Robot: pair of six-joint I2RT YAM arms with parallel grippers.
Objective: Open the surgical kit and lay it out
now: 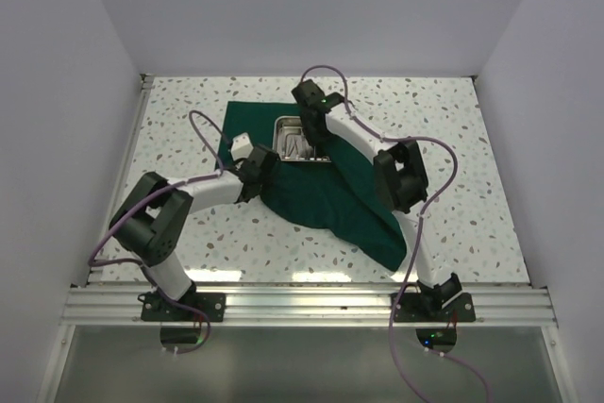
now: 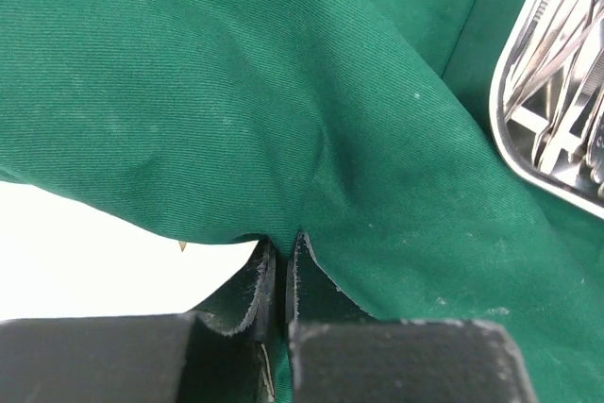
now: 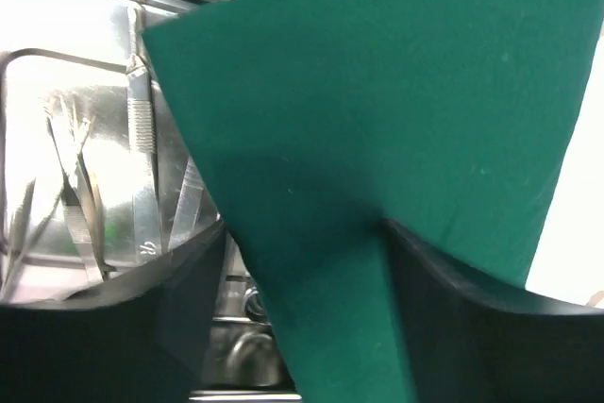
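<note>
A green cloth lies under and around a metal tray of instruments. In the left wrist view, my left gripper is shut on a gathered fold at the cloth's near-left edge, with the tray's rim to the right. My right gripper stands open above a cloth flap that covers part of the tray. The flap's strip runs between its blurred fingers, not pinched. Tweezers and other metal tools show beside the flap in the tray; the rest is hidden beneath it.
Speckled white table is bare on the right, and also at the front left. Grey walls stand at the back and sides. The two arms come in from the front rail, close together near the tray.
</note>
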